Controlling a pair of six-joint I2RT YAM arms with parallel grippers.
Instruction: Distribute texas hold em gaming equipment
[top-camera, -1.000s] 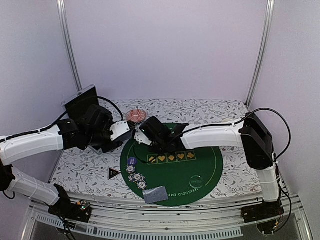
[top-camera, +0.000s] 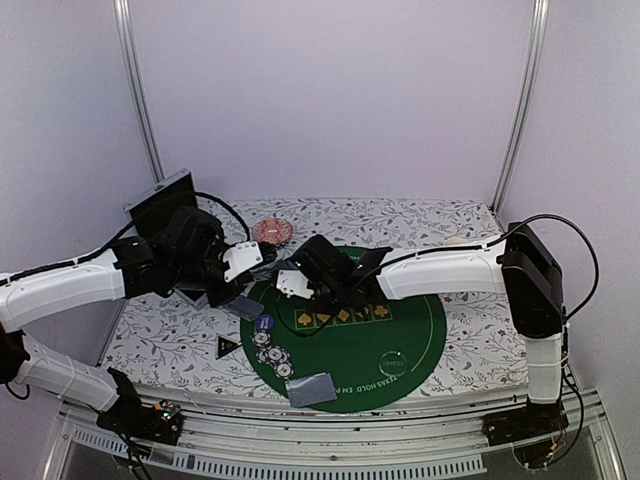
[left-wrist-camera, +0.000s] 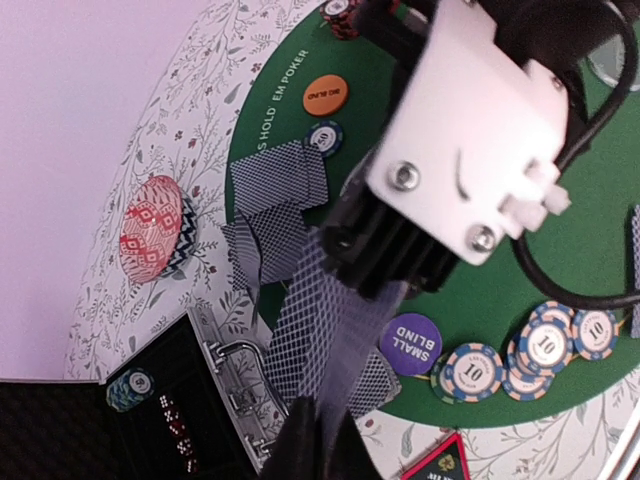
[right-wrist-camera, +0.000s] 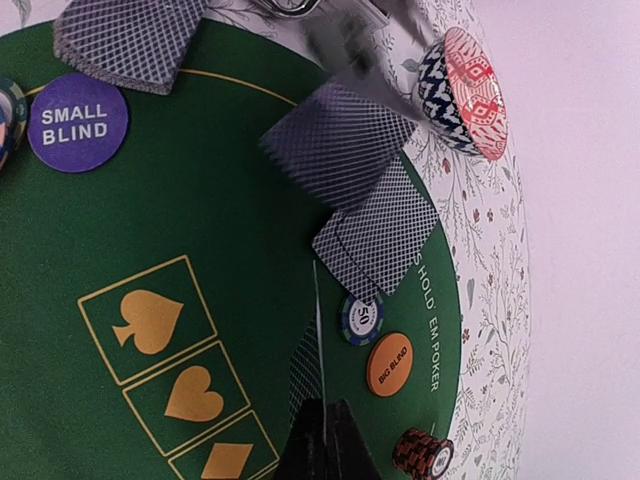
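Patterned playing cards (left-wrist-camera: 300, 335) stand at the fingertips of my left gripper, blurred; whether its fingers clamp them cannot be made out. Edge-on in the right wrist view, a thin playing card (right-wrist-camera: 318, 340) rises from my right gripper, which is shut on it. Other cards (right-wrist-camera: 375, 230) overlap flat on the green mat (right-wrist-camera: 200, 220)'s far side. A further pile of cards (right-wrist-camera: 130, 40) lies beside the purple small blind button (right-wrist-camera: 78, 122). An orange big blind button (right-wrist-camera: 390, 364) sits beside a blue chip (right-wrist-camera: 361, 318).
Several blue-and-white chips line the mat's near left edge. One patterned deck (top-camera: 312, 390) rests at the front. A red-patterned bowl (left-wrist-camera: 152, 228) stands off the mat, and an open case (left-wrist-camera: 170, 410) lies left. The mat's right half has a clear round disc lying on it.
Patterned cards now show beside the small blind button, under my left gripper, where none showed a second ago.
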